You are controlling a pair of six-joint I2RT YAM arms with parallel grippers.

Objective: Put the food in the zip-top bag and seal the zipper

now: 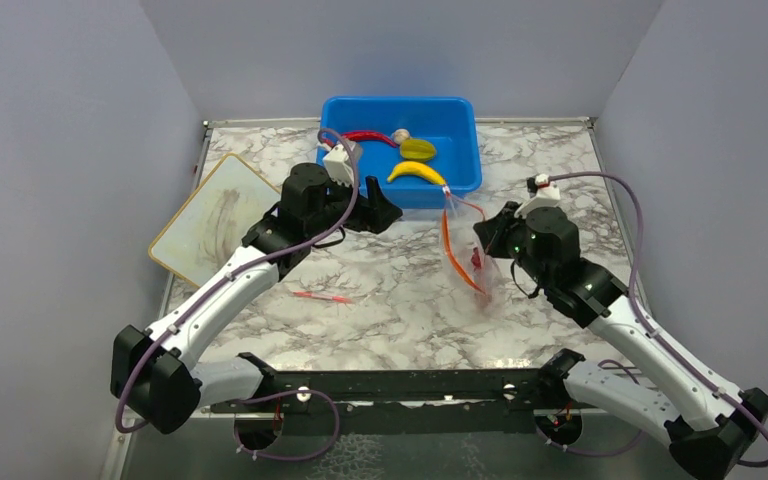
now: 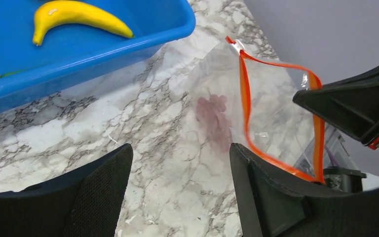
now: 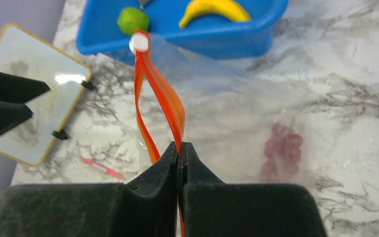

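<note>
A clear zip bag with an orange-edged mouth (image 1: 448, 245) hangs from my right gripper (image 1: 488, 232). In the right wrist view that gripper's fingers (image 3: 202, 173) are shut on the orange edge, and the mouth stands parted. Dark red grapes (image 3: 282, 150) show through the plastic at the bag's bottom. The white slider (image 3: 139, 42) sits at the far end of the edge, away from my right fingers. My left gripper is open, with bare marble between its fingers; it is left of the bag and apart from it.
Behind both grippers lies a blue bin (image 1: 400, 108) with a banana (image 1: 416, 171), a green-yellow fruit (image 1: 417, 150), a red pepper (image 1: 368, 136) and other food. A whiteboard (image 1: 210, 215) and a red pen (image 1: 322, 297) are at left. The front middle of the table is clear.
</note>
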